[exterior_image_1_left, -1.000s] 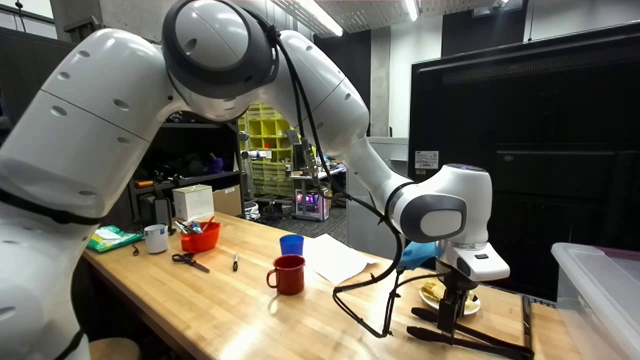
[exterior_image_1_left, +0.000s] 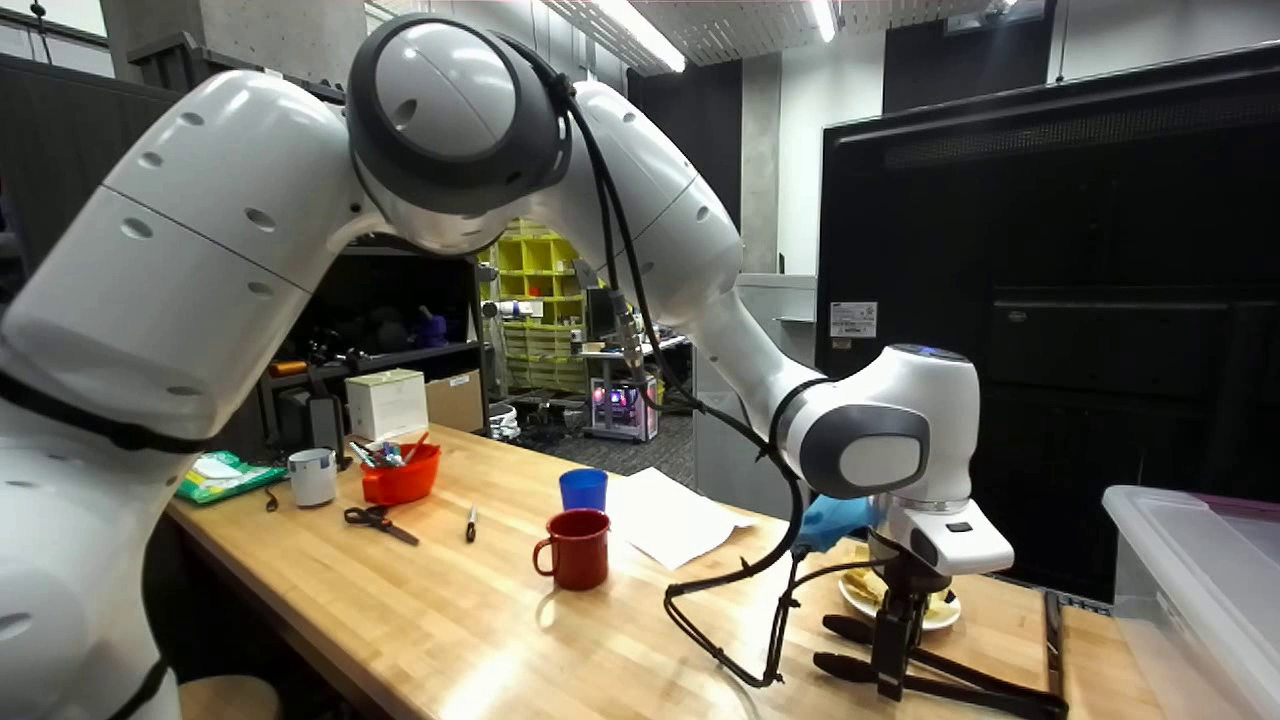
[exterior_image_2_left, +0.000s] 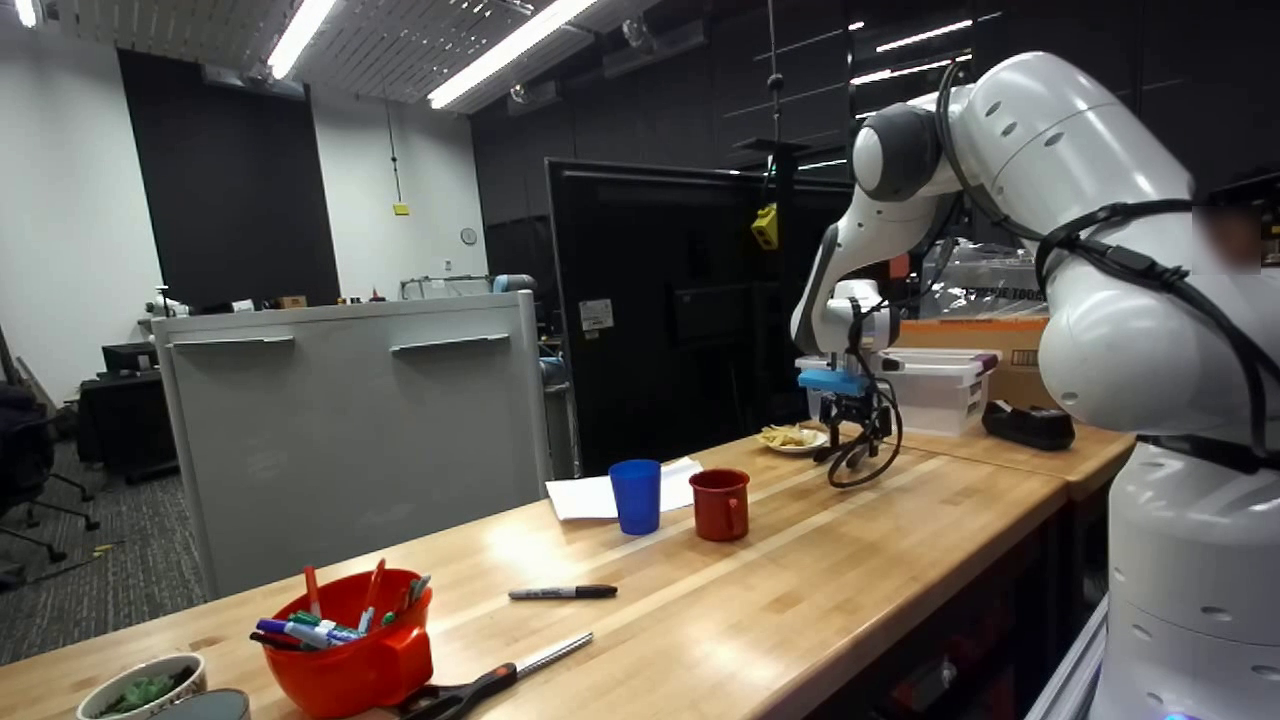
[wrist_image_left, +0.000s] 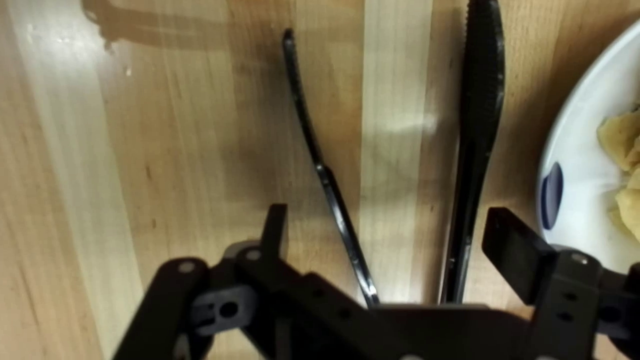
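Two long black arms of what looks like a pair of tongs (exterior_image_1_left: 960, 690) lie on the table, their broad ends pointing left in exterior view 1. From the wrist, one arm (wrist_image_left: 342, 216) appears thin and edge-on, while the other (wrist_image_left: 480, 108) is broader with a toothed edge. My gripper is open and low over them, with a finger on the outer side of each arm. Whether either finger touches an arm cannot be told. Close to the right-hand finger (wrist_image_left: 510, 252) is a white plate (wrist_image_left: 576, 114) holding yellow chips (wrist_image_left: 624, 141).
A red mug (exterior_image_1_left: 578, 550), blue cup (exterior_image_1_left: 583, 488) and white paper (exterior_image_1_left: 672, 516) stand or lie mid-table. Farther off are a marker (exterior_image_2_left: 564, 592), scissors (exterior_image_2_left: 492, 682) and a red pen holder (exterior_image_2_left: 360, 672). A clear plastic bin (exterior_image_1_left: 1200, 600) borders the right side.
The arm and gripper have come down a little toward the table and the black tongs. The tongs, plate and other objects have not visibly moved.
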